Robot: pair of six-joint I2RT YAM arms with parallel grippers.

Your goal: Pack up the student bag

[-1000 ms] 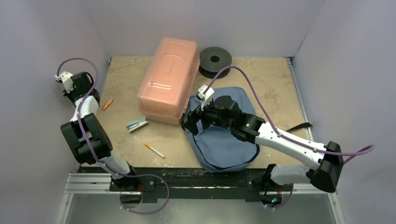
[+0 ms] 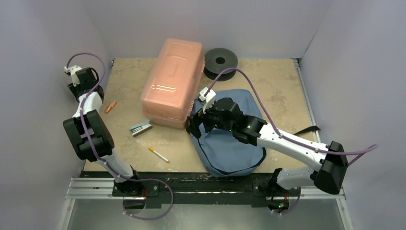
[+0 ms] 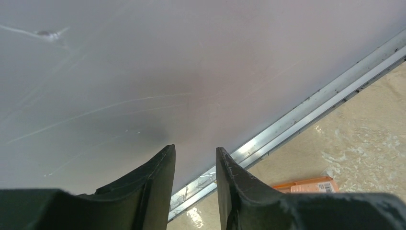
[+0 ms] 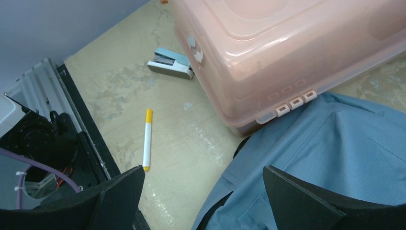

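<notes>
A blue fabric bag (image 2: 227, 158) lies on the board's right half, with my open right gripper over it. A yellow-capped marker (image 4: 147, 139) and a blue-white stapler (image 4: 170, 68) lie left of it. My left gripper is at the left wall, part open with nothing between its fingers, above and beside a small orange item (image 3: 301, 187), which also shows in the top view (image 2: 110, 106).
A large translucent pink box (image 2: 170, 81) stands at the back centre, with a dark spool (image 2: 226, 62) behind it to the right. Walls enclose the back and sides. The board's right rear is clear.
Over the last second my left arm has shifted slightly right and toward the back. My right arm has moved slightly left. The objects lie as they were.
</notes>
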